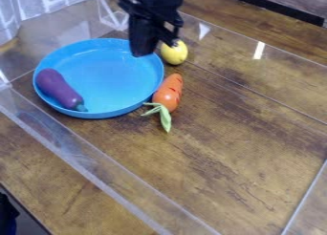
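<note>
My dark gripper (155, 33) hangs at the top centre, above the back edge of a blue plate (109, 76). It is blurred; nothing clearly shows held in it. A purple eggplant (59, 90) lies on the left of the plate. An orange carrot (169, 95) with green leaves lies just right of the plate. A yellow lemon (174, 52), partly behind the gripper, sits at the plate's upper right.
The wooden table (236, 158) is otherwise clear to the right and in front. A clear plastic edge runs along the left side.
</note>
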